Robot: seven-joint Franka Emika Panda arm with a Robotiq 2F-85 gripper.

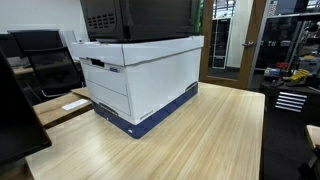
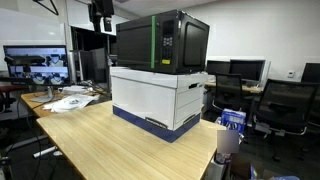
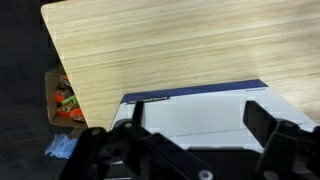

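A black microwave (image 2: 163, 42) with a green strip down its front rests on a white box (image 2: 158, 97) that has a blue base (image 2: 146, 127). In exterior view 1 only the lower part of the microwave (image 1: 140, 18) shows above the box (image 1: 145, 75). My gripper is open in the wrist view, its two dark fingers spread apart over the white surface below, with nothing held between them. In exterior view 2 the arm (image 2: 96, 14) hangs at the top left, above and left of the microwave.
The wooden table (image 1: 185, 140) is bare in front of the box. Beyond its edge, a brown carton (image 3: 66, 100) holds small colourful packets, with a blue item (image 3: 61, 146) beside it. Papers (image 2: 72, 103) lie toward the far left; office chairs (image 2: 282, 110) stand behind at the right.
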